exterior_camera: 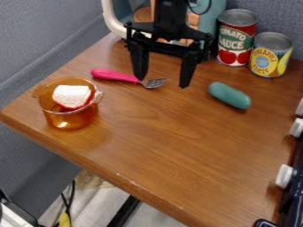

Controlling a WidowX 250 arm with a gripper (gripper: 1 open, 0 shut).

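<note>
My black gripper (164, 69) hangs over the back middle of the wooden table (166, 168), open with nothing between its fingers. Below and left of it lies a fork with a pink handle (113, 75). To its right is a teal cylindrical object (229, 95). An amber pot (67, 118) holds a white and red item (73, 96) at the left.
A tomato sauce can (236, 42) and a yellow can (270, 57) stand at the back right, beside a light container (115, 19) behind the arm. A dark object with white knobs (288, 199) borders the right edge. The front middle is clear.
</note>
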